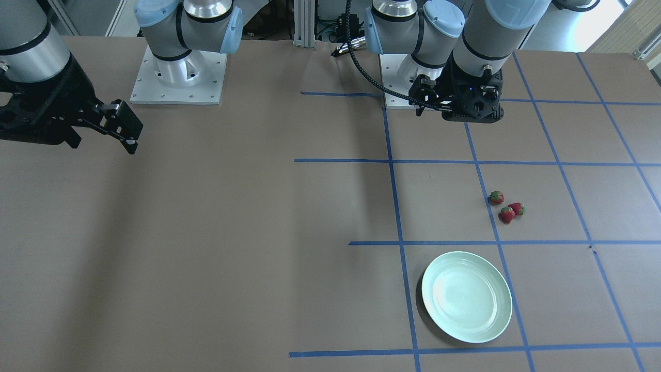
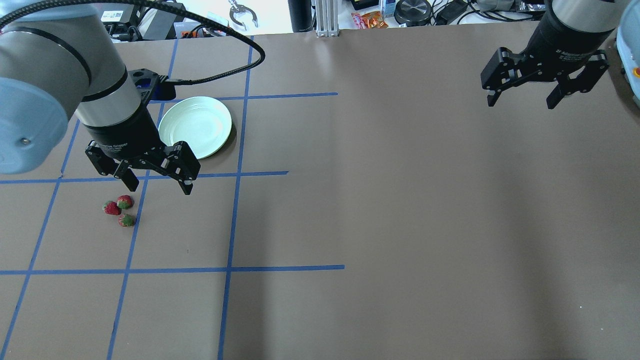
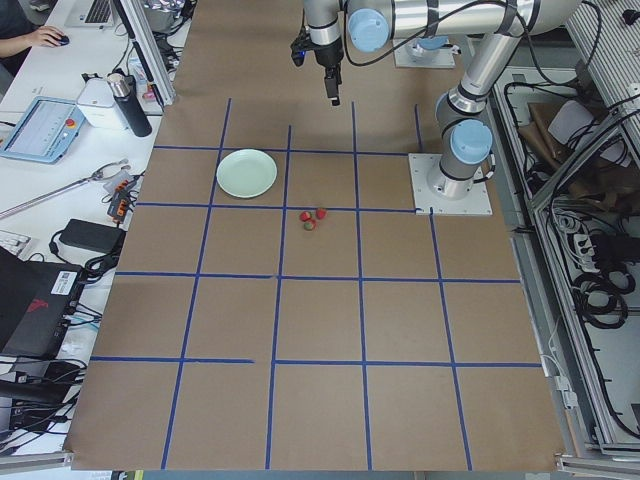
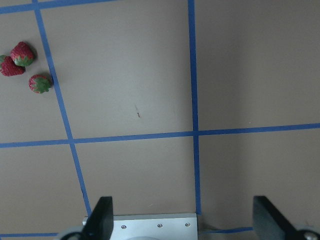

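Three strawberries lie close together on the gridded table. A pale round plate rests empty a short way from them. My gripper hangs above the table, beside the strawberries in the top view, its two fingers wide apart in the left wrist view with nothing between them.
A second arm's gripper hangs over the other end of the table, which is bare. Arm base plates sit along one edge. Cables and equipment lie beyond the edges. The gridded surface is otherwise clear.
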